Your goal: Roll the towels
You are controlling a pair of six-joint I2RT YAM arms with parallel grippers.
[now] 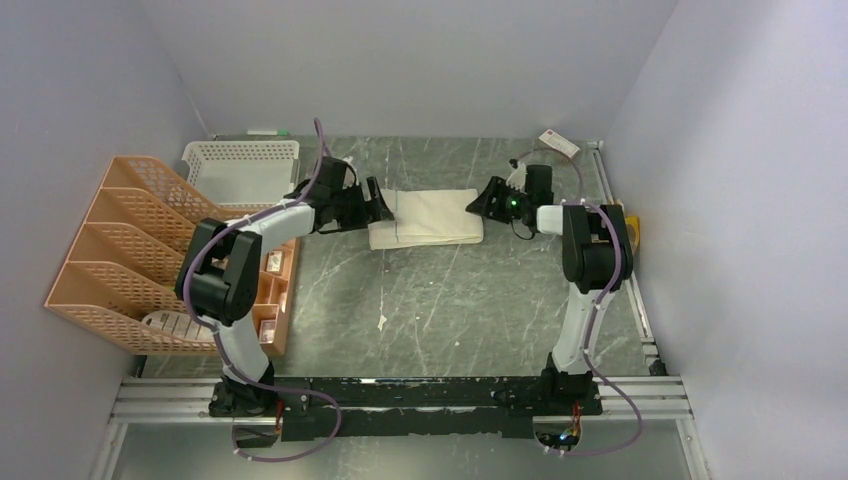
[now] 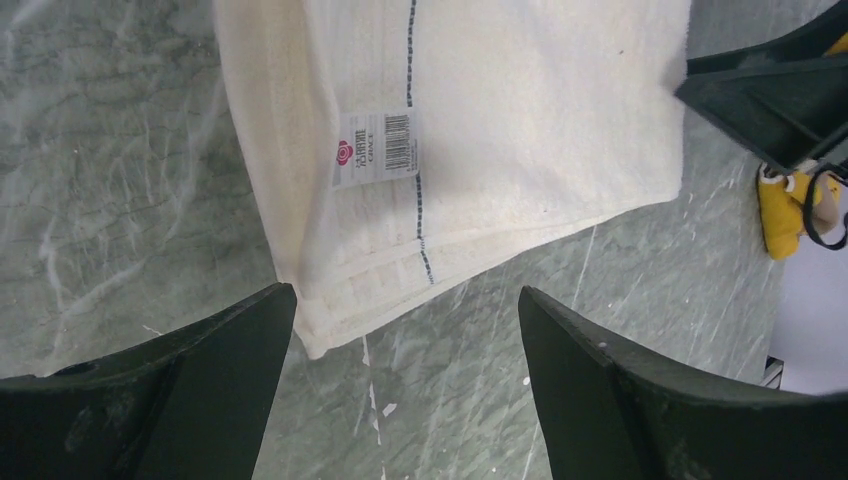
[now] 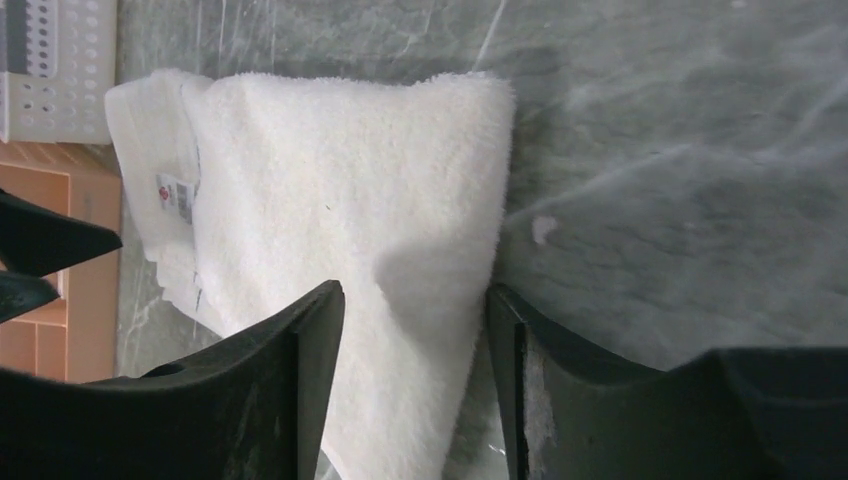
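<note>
A folded cream towel (image 1: 436, 214) lies flat in the middle of the table, with a dark stripe and a printed label (image 2: 376, 148) near its left end. Over that left end my left gripper (image 1: 380, 200) stands open, its fingers (image 2: 610, 390) wide apart with the towel's corner and table between them in the left wrist view. At the towel's right end, my right gripper has its fingers part open on either side of the folded edge. One finger (image 3: 318, 350) is over the cloth, the other by the outer side; whether they press on it is unclear.
At the left stands an orange compartment organizer (image 1: 125, 270), with a white basket (image 1: 242, 148) behind it. A small box (image 1: 558, 143) lies at the back right, and a yellow item (image 1: 633, 232) sits by the right wall. The front table is clear.
</note>
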